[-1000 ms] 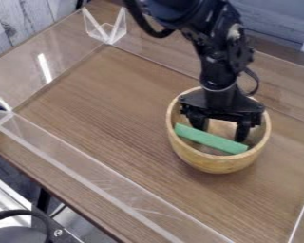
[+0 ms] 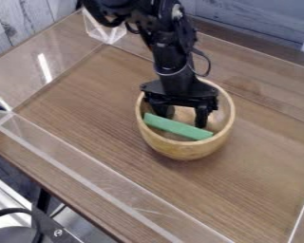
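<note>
My black gripper point(image 2: 180, 102) reaches down from the top into a round wooden bowl point(image 2: 188, 149) near the middle of the view, its fingers spread over the bowl's rim and interior. A green stick-like object point(image 2: 177, 126) lies slanted inside the bowl, in front of the fingers. Whether anything else is between the fingers is hidden.
The wooden table point(image 2: 79, 133) is mostly clear around the bowl, with clear acrylic panels on it. A pale panelled wall runs along the back, and a dark coiled cable or part sits at the bottom left corner.
The gripper and the bowl with the green object have moved leftward and slightly up in the view.
</note>
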